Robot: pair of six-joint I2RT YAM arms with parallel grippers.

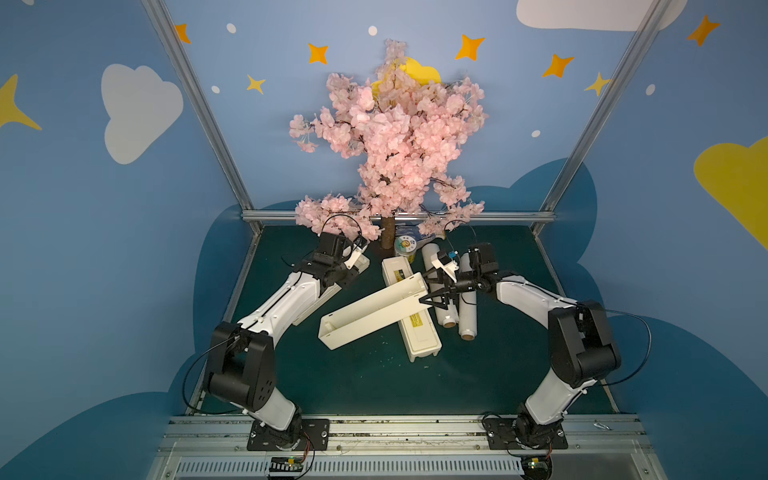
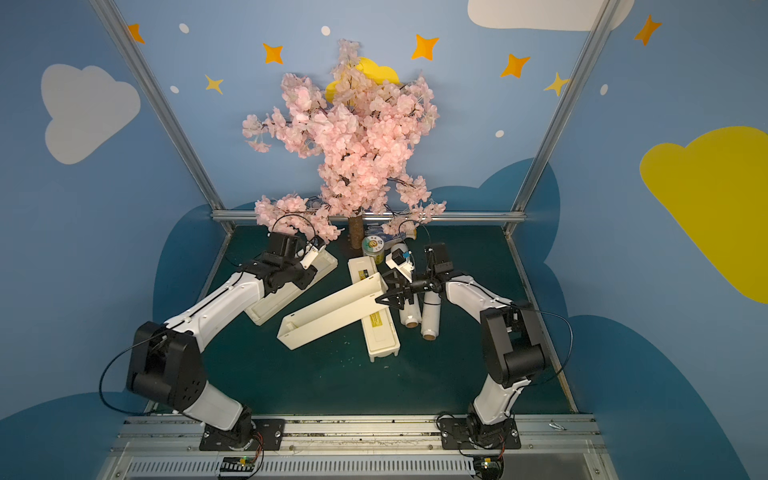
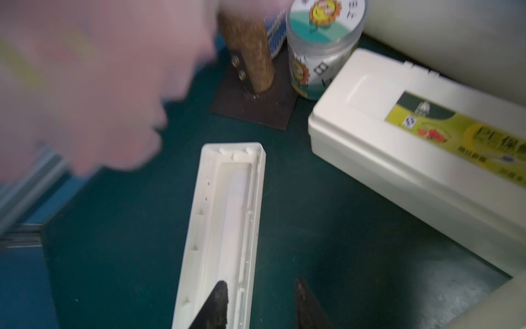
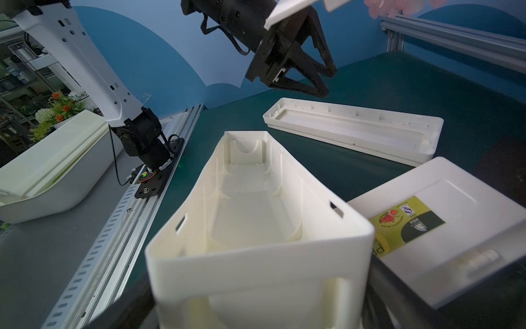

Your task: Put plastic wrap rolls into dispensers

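The open, empty white dispenser box [image 1: 372, 312] lies slantwise, its right end above the labelled closed dispenser [image 1: 419, 332]. At that end my right gripper [image 1: 423, 289] is open, one finger on either side of the box; the right wrist view shows the box end between them. A loose white lid [image 3: 224, 219] rests hollow side up on the table at the left. My left gripper hovers above it, fingers apart and empty, with one fingertip over the lid in the wrist view. Two white wrap rolls [image 1: 468, 312] lie at the right, partly hidden by the right arm.
A pink blossom tree [image 1: 392, 136] stands at the back, its branches hanging near the left gripper. Beside its trunk is a round tub [image 3: 323, 49]. The front of the green table [image 1: 352, 380] is clear.
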